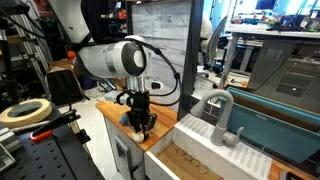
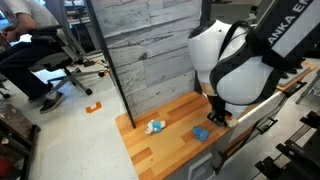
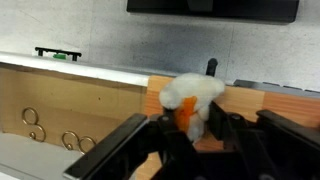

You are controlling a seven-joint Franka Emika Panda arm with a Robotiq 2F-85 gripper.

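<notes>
In exterior view 1 my gripper [image 1: 143, 129] points down, low over the wooden top, with a small white thing [image 1: 139, 136] at its fingertips. The wrist view shows this white thing, with an orange patch, blurred and close between the dark fingers. Whether the fingers press on it I cannot tell. A small blue thing [image 1: 125, 118] lies on the wood just beside the gripper. Exterior view 2 also has that blue thing [image 2: 200, 133], and farther off a white and blue thing [image 2: 155, 127]; there the arm mostly hides the fingertips.
An open drawer [image 1: 205, 160] with metal rings [image 3: 36, 122] sits beside the wooden top [image 2: 172, 142]. A grey faucet-like handle [image 1: 212, 100] stands behind it, near a blue-green bin [image 1: 255, 128]. A white board wall [image 2: 165, 55] bounds the wood's back. Bare wood lies left of the blue thing.
</notes>
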